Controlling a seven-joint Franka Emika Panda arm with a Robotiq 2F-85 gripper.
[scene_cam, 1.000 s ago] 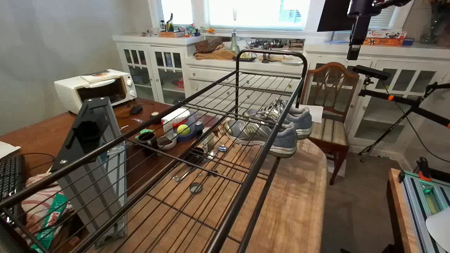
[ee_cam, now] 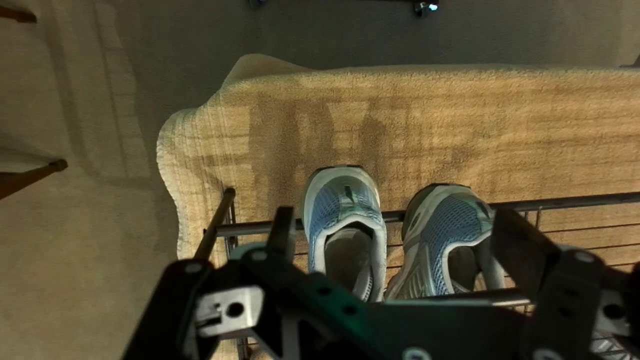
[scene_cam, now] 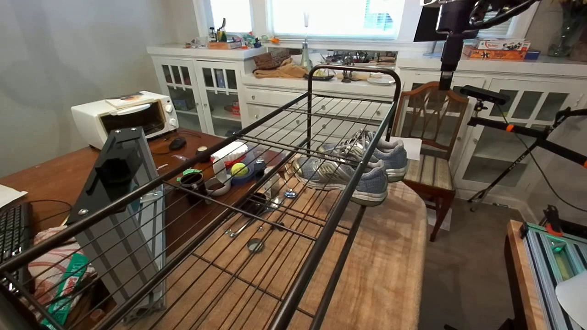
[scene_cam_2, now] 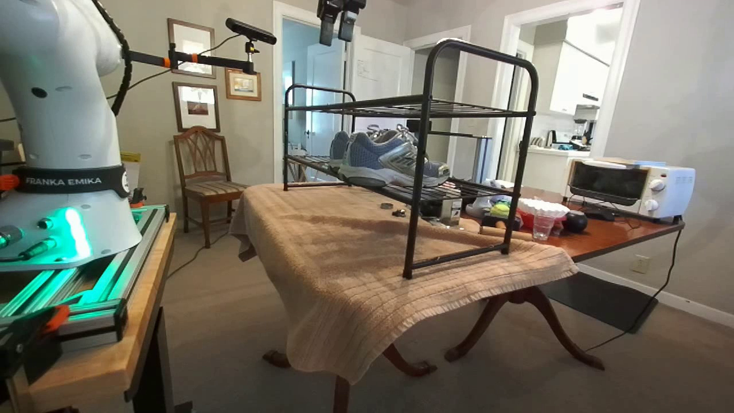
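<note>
Two grey-blue running shoes rest side by side on the lower shelf of a black wire rack. In the wrist view the left shoe and the right shoe point their heels toward the rack's front rail. My gripper hangs in the air above rack height, with its fingers apart and nothing between them. From the wrist, both shoes appear well below the spread fingers. The toe ends are hidden there by the gripper body. The upper shelf is bare.
A tan towel covers the table under the rack, with open cloth in front. Behind the rack are small items, including a tennis ball, and a toaster oven. A wooden chair stands at the rack's far end.
In exterior view 1 my gripper has shifted left and slightly turned, coming nearer the rack. The shoes and rack stay where they were.
</note>
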